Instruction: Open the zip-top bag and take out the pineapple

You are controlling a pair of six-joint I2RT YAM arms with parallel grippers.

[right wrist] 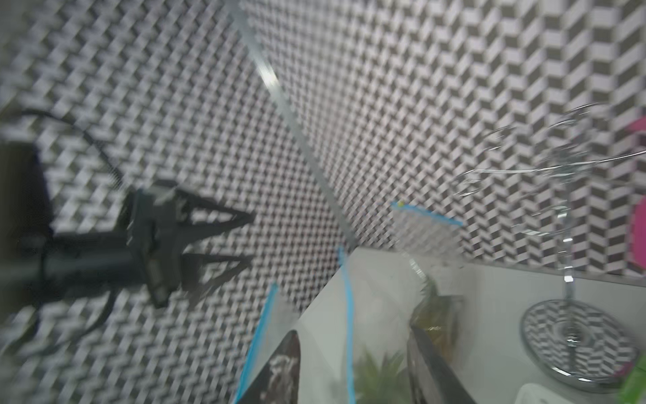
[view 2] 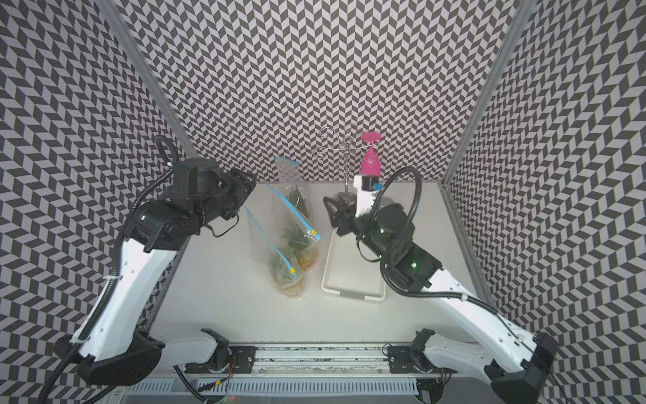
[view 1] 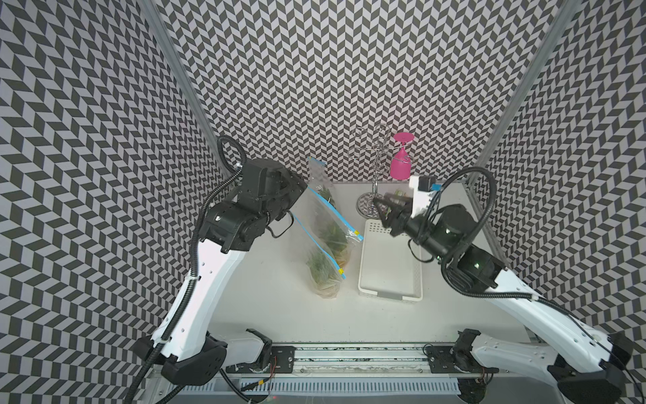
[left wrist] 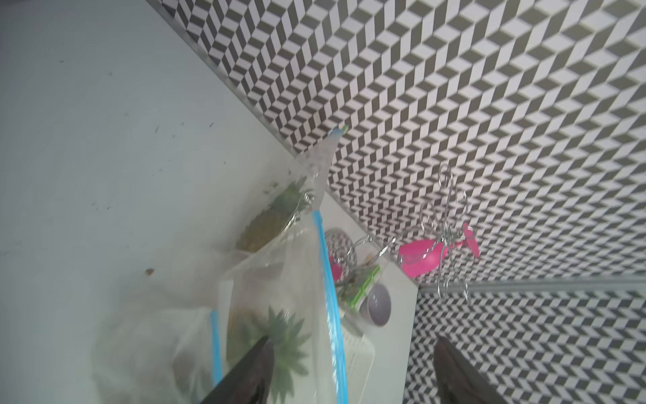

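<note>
Clear zip top bags with blue seals (view 1: 336,215) stand upright in the middle of the table, pineapples (view 1: 325,272) visible inside through the plastic. My left gripper (view 2: 243,181) is raised at the upper left of the bags, fingers apart, nothing between them; the left wrist view looks down on the bags between its blurred fingertips. My right gripper (view 2: 331,208) is raised to the right of the bags, above the basket's back end, fingers apart and empty.
A white perforated basket (view 1: 390,259) lies right of the bags. Behind it stand a metal rack (view 1: 374,181) with a pink wine glass hanging upside down (view 1: 401,165), a purple bowl (left wrist: 377,304) and a green item (left wrist: 364,288). The table's left side is clear.
</note>
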